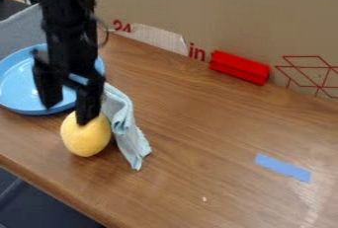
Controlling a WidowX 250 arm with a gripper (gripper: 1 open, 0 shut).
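My black gripper (69, 94) is open at the left, its fingers over the upper part of a yellow round object (83, 138) and the rim of a blue plate (19, 84). The yellow object sits on the wooden table near its front left. A light blue cloth (129, 131) lies crumpled just to its right, partly behind my gripper.
A red block (239, 67) lies at the back against a cardboard wall (211, 15). A strip of blue tape (283, 168) is on the right of the table, whose middle and right (211, 143) are otherwise clear.
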